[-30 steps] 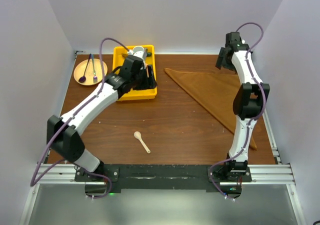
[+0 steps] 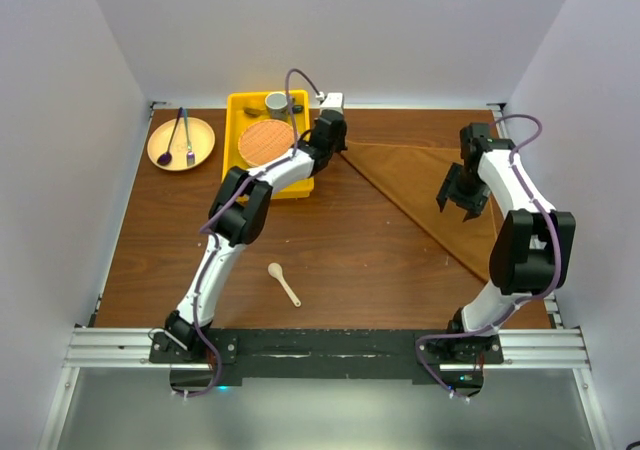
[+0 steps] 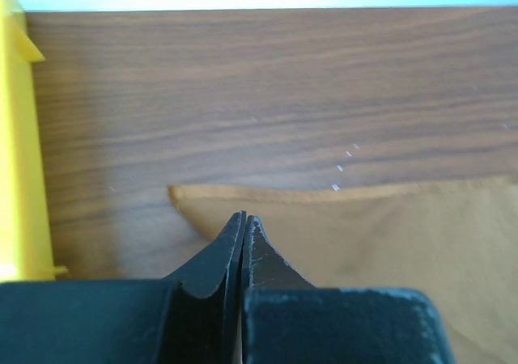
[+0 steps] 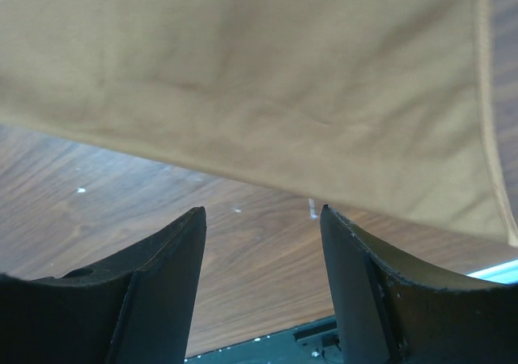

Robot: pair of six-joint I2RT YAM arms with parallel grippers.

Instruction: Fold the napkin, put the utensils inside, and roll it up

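A brown napkin (image 2: 430, 190) lies spread on the right of the table. My left gripper is shut with nothing seen between its fingers, over the napkin's far left corner beside the yellow tray. My right gripper stands open above the napkin's near part, whose edge and corner (image 4: 494, 218) show ahead of its fingers. A plate (image 2: 200, 125) at the back left holds a dark spoon (image 2: 165, 157) and a fork (image 2: 190, 155). A pale spoon (image 2: 283, 279) lies at the front middle.
The yellow tray (image 3: 20, 178) holds a round tan mat (image 2: 260, 142) and a cup (image 2: 276, 101). The table's middle between tray and pale spoon is clear. Walls border both sides and the back.
My left gripper moved right from over the tray to the napkin's far corner and shut. My right gripper moved from the back edge toward the front, over the napkin.
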